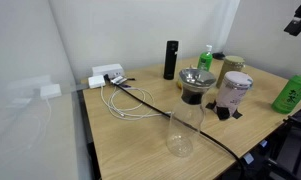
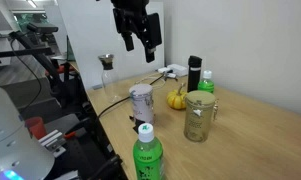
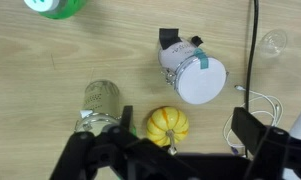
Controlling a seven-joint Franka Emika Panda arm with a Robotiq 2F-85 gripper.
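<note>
My gripper hangs above the table with its fingers wide apart and nothing between them. It is also in exterior view 2 (image 2: 140,45), well above the objects. Below it in the wrist view are a small yellow-orange pumpkin (image 3: 168,125) and, higher in the picture, a clip-top jar with a white lid (image 3: 200,82). A tan canister (image 3: 102,98) is at the left, its near end partly covered by a finger. A green bottle (image 2: 148,157) stands nearest the camera in exterior view 2.
A clear glass vessel (image 1: 185,132) and a shiny bowl-like piece (image 1: 197,80) show in exterior view 1. Toward the back stand a black cylinder (image 1: 171,60) and another green bottle (image 1: 206,58). Cables run across the table from a white power box (image 1: 107,72). Bare wood (image 2: 255,140) lies right in exterior view 2.
</note>
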